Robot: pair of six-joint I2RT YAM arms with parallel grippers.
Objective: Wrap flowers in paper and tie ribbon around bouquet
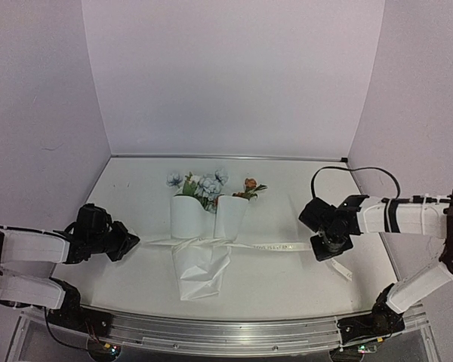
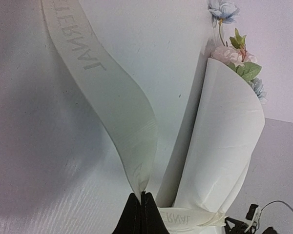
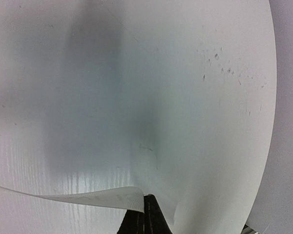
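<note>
The bouquet in white wrapping paper [image 1: 189, 265] lies mid-table, its blue and orange flowers [image 1: 208, 188] toward the back. A pale printed ribbon [image 1: 268, 246] crosses its middle and runs out to both sides. Its wrap looks cinched and creased under the ribbon. On the left, my left gripper is shut on the ribbon, whose loose end [image 2: 105, 92] stretches beyond the fingers. My right gripper is shut on the ribbon's other side [image 3: 100, 197]; a short tail [image 1: 340, 269] hangs past it in the top view. The crossing is too small to read clearly.
White walls enclose the table on the left, right and back. Bare tabletop [image 1: 279, 283] lies on both sides of the bouquet. A metal rail [image 1: 226, 332] runs along the front edge.
</note>
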